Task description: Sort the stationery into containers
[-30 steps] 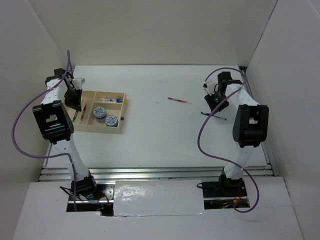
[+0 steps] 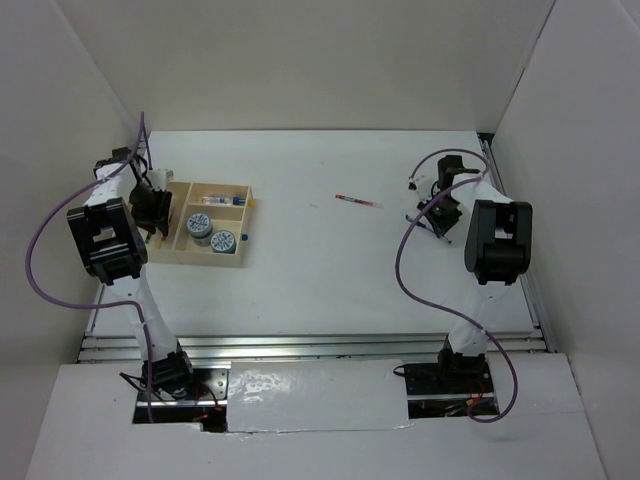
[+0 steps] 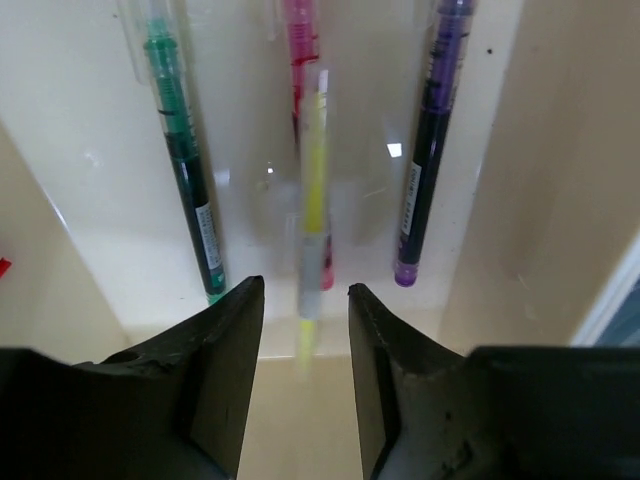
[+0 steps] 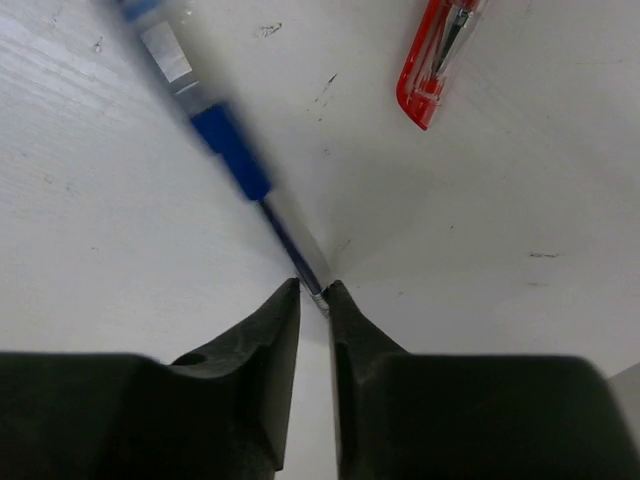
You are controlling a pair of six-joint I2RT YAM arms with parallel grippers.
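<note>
My left gripper is open inside the left compartment of the container (image 2: 208, 258). A yellow pen (image 3: 315, 160) lies there between green (image 3: 192, 205) and purple (image 3: 425, 160) pens, over a pink one (image 3: 300, 40). My right gripper has its fingertips either side of the thin end of a blue pen (image 4: 233, 145) on the table; whether it grips it is unclear. A red pen (image 4: 430, 70) lies nearby in the right wrist view, with another seen mid-table from the top.
Other compartments hold round jars (image 2: 224, 242) and a clear blue-capped item (image 2: 222, 200). The middle of the white table (image 2: 310, 270) is largely clear.
My right gripper has moved down and toward the front onto the blue pen. My left gripper has shifted slightly rightward and frontward over the left compartment.
</note>
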